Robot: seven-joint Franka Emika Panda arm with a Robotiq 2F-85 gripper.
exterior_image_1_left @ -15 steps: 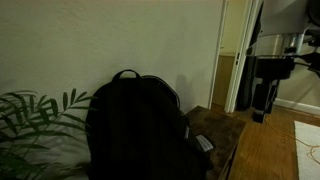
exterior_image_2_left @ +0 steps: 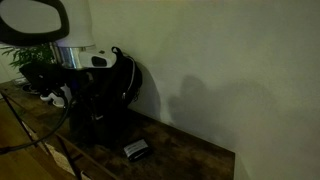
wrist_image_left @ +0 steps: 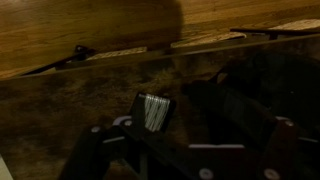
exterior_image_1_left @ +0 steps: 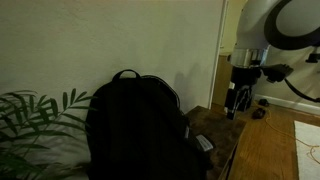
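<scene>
A black backpack (exterior_image_1_left: 140, 125) leans on the wall atop a dark wooden shelf (exterior_image_1_left: 222, 130). Beside it lies a small dark object with a grey striped face (exterior_image_1_left: 205, 142), also visible on the shelf in exterior view 2 as a small grey-topped box (exterior_image_2_left: 136, 150). The wrist view shows this striped object (wrist_image_left: 152, 111) below the camera, near the dark gripper parts. My gripper (exterior_image_1_left: 236, 113) hangs open above the shelf's right side, apart from the object. Its fingers are hard to separate from the dark background in the wrist view.
A green plant (exterior_image_1_left: 40, 125) stands left of the backpack. Bare wall (exterior_image_1_left: 60, 45) rises behind the shelf. Beyond the shelf's edge is wooden floor (exterior_image_1_left: 262, 150) with a white sheet (exterior_image_1_left: 308, 150) and an orange cable. The shelf's far end (exterior_image_2_left: 205, 158) is clear.
The arm has swung left in exterior view 1, from over the floor to over the shelf. Backpack and small object have stayed put.
</scene>
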